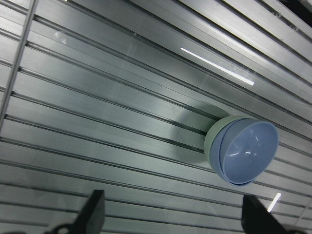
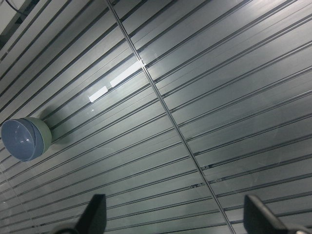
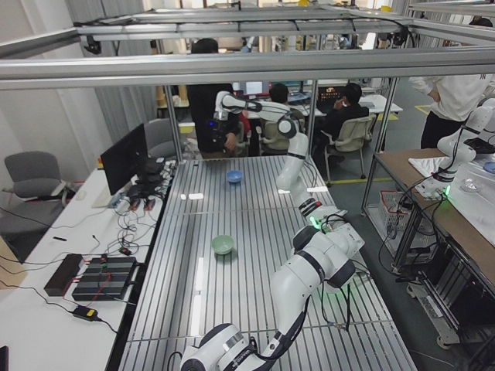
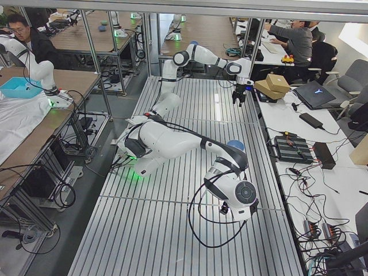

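In the left wrist view, blue bowls [image 1: 246, 153] sit nested in a pale green bowl [image 1: 212, 136] on the slatted metal table [image 1: 97, 126]. My left gripper is open above the table, the stack ahead and to its right. My right gripper is also open and empty; in its view the stack [image 2: 19, 139] lies at the far left. The camera left view instead shows a blue bowl [image 3: 233, 176] and a green bowl [image 3: 223, 244] apart. The camera right view shows a blue bowl [image 4: 236, 145] partly behind an arm.
A side desk [image 4: 305, 190] with cables and electronics runs along the table, another robot bench [image 3: 472, 224] on the opposite side. An aluminium frame stands around the table. Much of the slatted surface is bare.
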